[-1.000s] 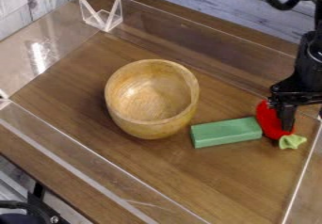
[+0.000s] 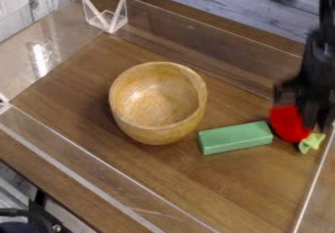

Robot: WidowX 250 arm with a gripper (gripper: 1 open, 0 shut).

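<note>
My gripper (image 2: 299, 105), dark and motion-blurred, is at the right edge over a red object (image 2: 289, 121) with a pale green piece (image 2: 311, 142) beside it. The gripper partly covers the red object, and whether its fingers are open or shut is too blurred to tell. A green block (image 2: 234, 138) lies just left of the red object. A wooden bowl (image 2: 157, 129) sits left of centre on the wooden table.
The wooden table (image 2: 105, 178) is clear to the left and front of the bowl. Transparent brackets (image 2: 105, 12) stand along the edges at the back left. A white wall is behind.
The arm has become blurred and reaches higher in view, over the red object. The red object and the pale green piece appear slightly shifted; the bowl and green block stay put.
</note>
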